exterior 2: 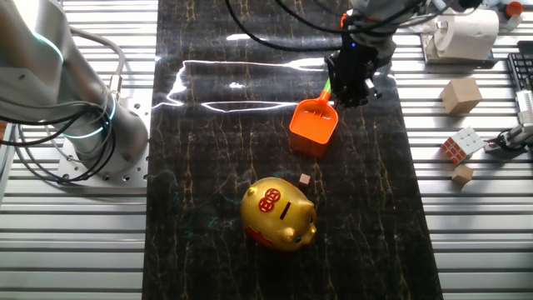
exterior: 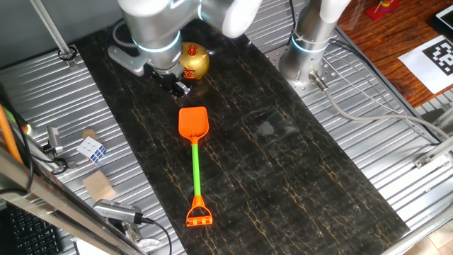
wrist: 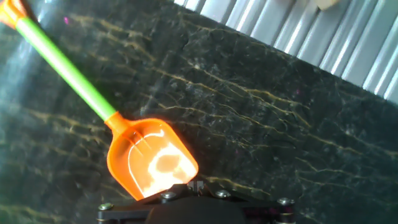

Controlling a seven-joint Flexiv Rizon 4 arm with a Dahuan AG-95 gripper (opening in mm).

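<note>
A toy shovel with an orange blade (exterior: 193, 123) and a green shaft (exterior: 197, 170) lies flat on the dark marbled mat. Beyond its blade sits a golden piggy bank (exterior 2: 279, 214) with red markings. A small wooden cube (exterior 2: 305, 178) rests on the mat between blade and bank, apart from both. My gripper (exterior: 182, 90) hovers above the mat near the bank and the blade's end. In the wrist view the gripper looks shut, its tips together with nothing visible between them; its black body covers the blade's lower edge. The cube is hidden there.
Left of the mat, on the ribbed metal table, lie a puzzle cube (exterior: 92, 149) and a wooden block (exterior: 99, 185). The robot's base (exterior: 301, 64) stands at the mat's right edge. Much of the mat right of the shovel is clear.
</note>
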